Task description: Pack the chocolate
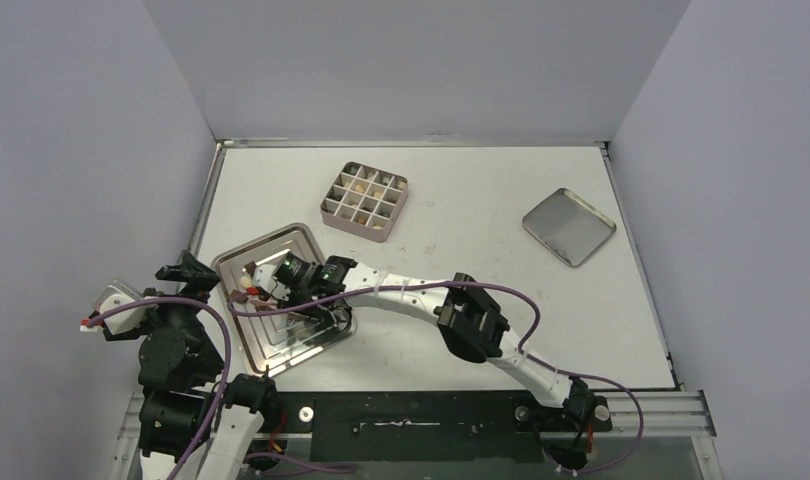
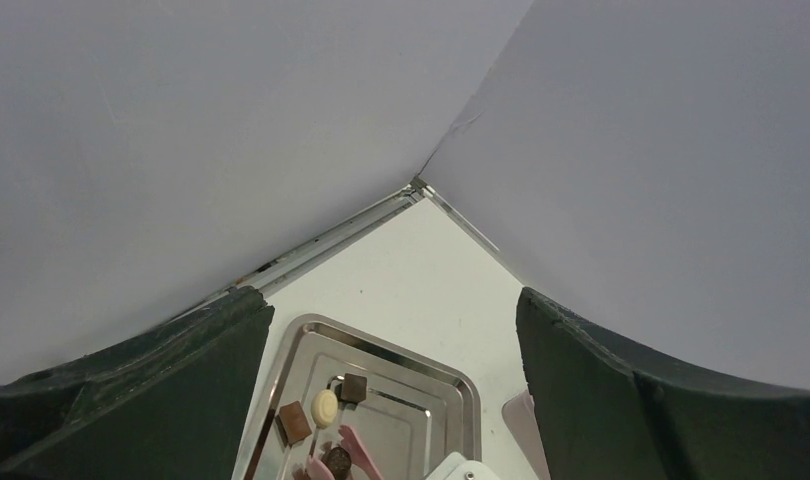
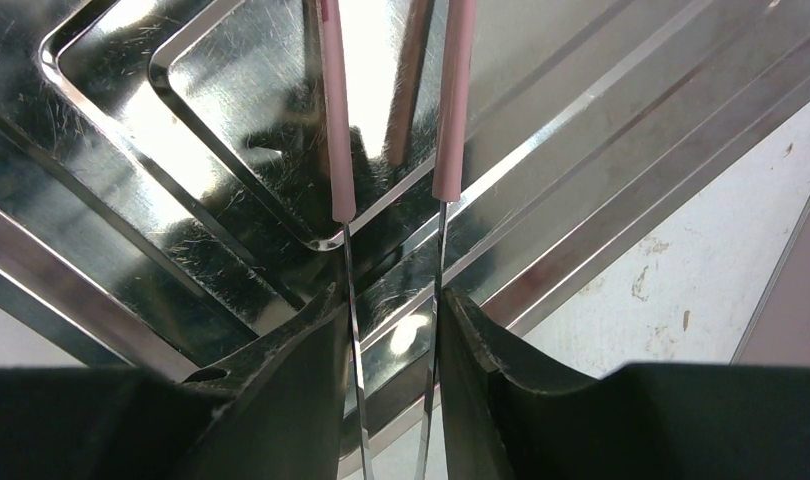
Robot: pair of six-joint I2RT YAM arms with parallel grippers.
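Chocolates lie in a metal tray [image 1: 281, 350]: a brown square [image 2: 293, 423], a dark square [image 2: 352, 388] and a cream round piece [image 2: 324, 407]. My right gripper is low over the tray, shut on pink-tipped metal tongs; in the left wrist view a dark round chocolate [image 2: 338, 463] sits between the pink tips. My left gripper is open and empty, raised at the tray's left. The divided box [image 1: 364, 202] behind the tray has pieces in its compartments.
An empty metal tray [image 1: 568, 226] stands at the right. The middle of the white table is clear. Walls bound the left, back and right.
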